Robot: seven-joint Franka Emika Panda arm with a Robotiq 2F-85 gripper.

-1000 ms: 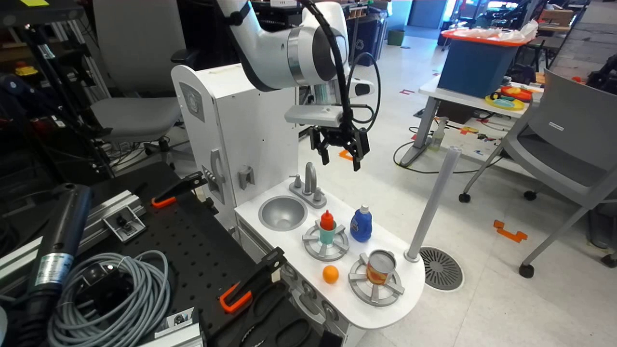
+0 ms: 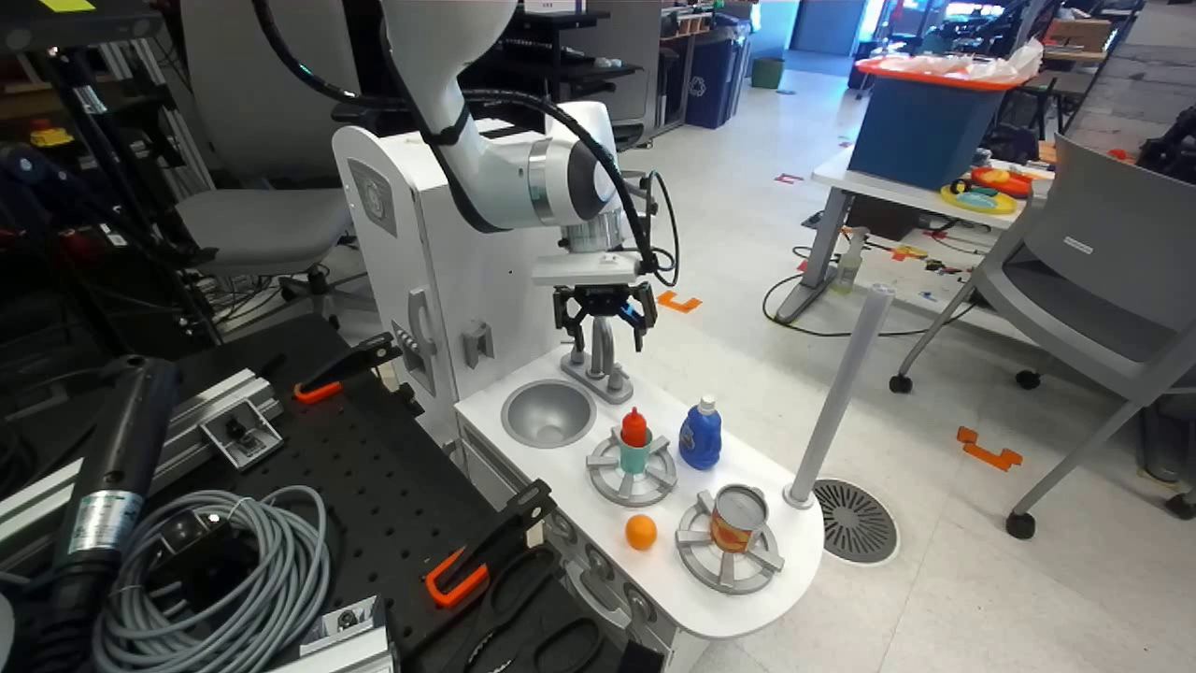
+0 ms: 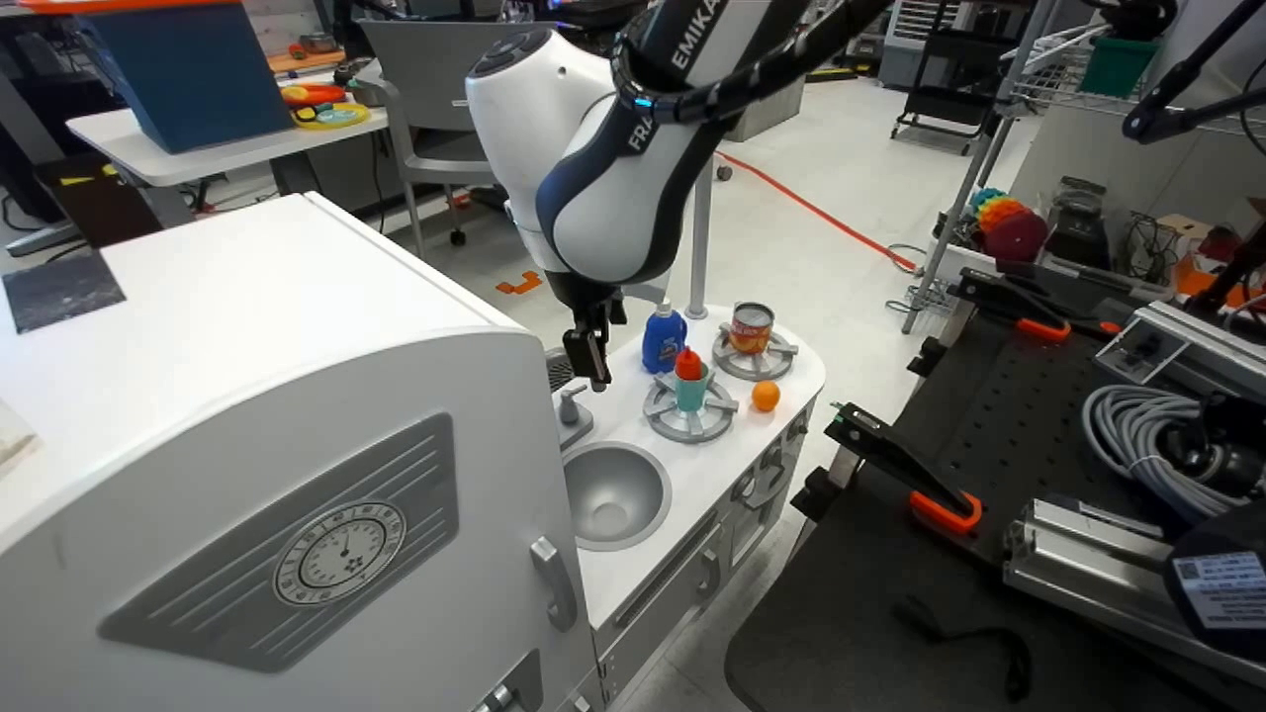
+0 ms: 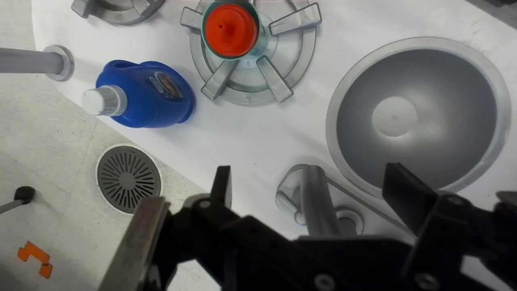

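Note:
My gripper [image 2: 608,335] hangs open near the sink faucet [image 4: 317,199], with a wide gap and nothing held between its fingers. In the wrist view the faucet shows through that gap, and the gripper body covers its base. On the nearer burner [image 4: 247,89] stands a teal cup [image 2: 634,458] with a red-topped bottle [image 2: 634,426] in it. Behind that burner, a blue detergent bottle [image 2: 701,436] with a white cap stands upright. A can [image 2: 739,518] rests on the other burner [image 2: 726,582]. An orange [image 2: 641,532] lies on the white counter near its front edge.
The round grey sink [image 2: 548,414] is empty. A tall white cabinet [image 3: 285,475] rises at the sink end. At the other end stands a grey post [image 2: 847,381]. A dark table [image 2: 370,471] with cables and clamps lies in front.
My gripper has come down and moved left in exterior view 1, from above the counter's back edge to the faucet. The objects on the counter have not moved.

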